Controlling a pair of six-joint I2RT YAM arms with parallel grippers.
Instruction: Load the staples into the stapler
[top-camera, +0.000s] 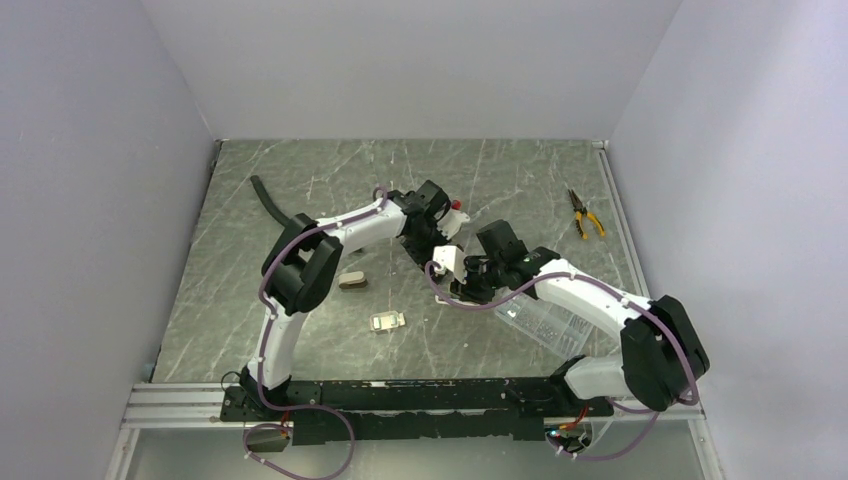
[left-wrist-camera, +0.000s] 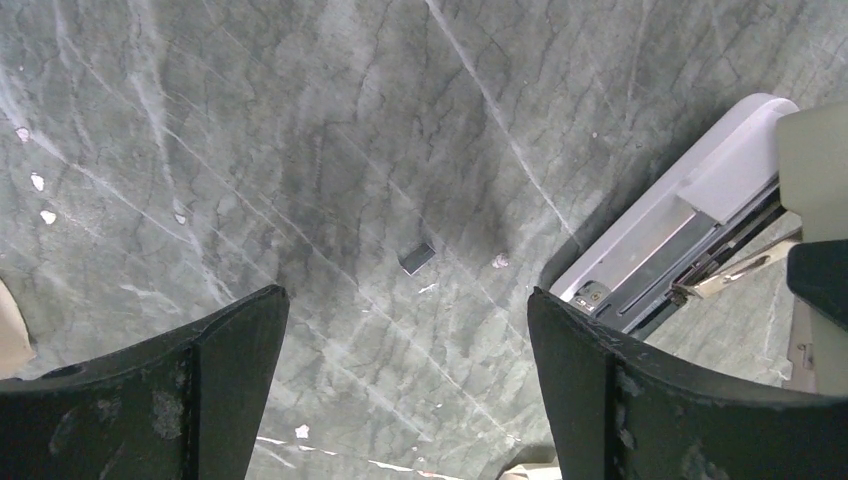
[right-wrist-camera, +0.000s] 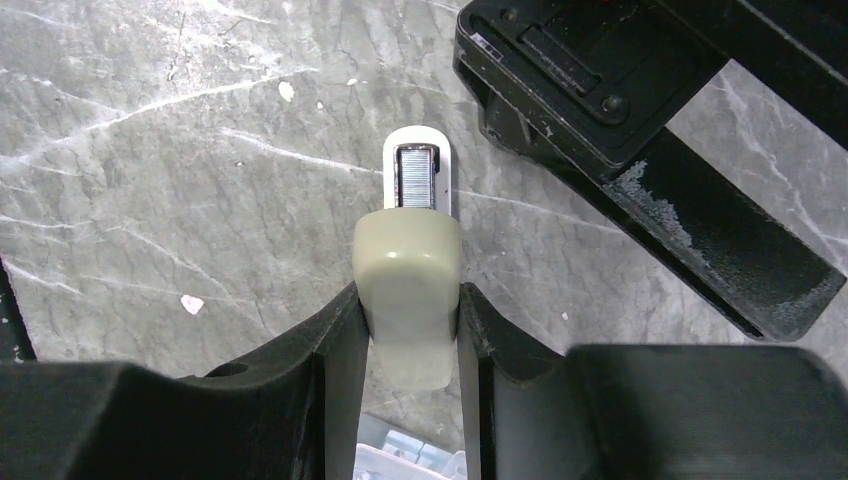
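Observation:
The white and beige stapler (left-wrist-camera: 650, 240) lies at the right of the left wrist view, its cover raised above the base. My right gripper is shut on the rounded beige front of the cover (right-wrist-camera: 408, 260). Beyond that front, a ridged metal part (right-wrist-camera: 416, 178) shows on the white base. A small dark grey piece (left-wrist-camera: 418, 258), possibly a short strip of staples, rests on the table between the fingers of my open left gripper, which holds nothing. From above, the arms hide most of the stapler.
A clear compartment box (top-camera: 545, 322) sits by the right arm. On the table are also a small pale box (top-camera: 387, 321), a brush-like block (top-camera: 352, 280), yellow-handled pliers (top-camera: 588, 212) and a dark tube (top-camera: 268, 200). One left finger (right-wrist-camera: 720, 240) stands close beside the stapler.

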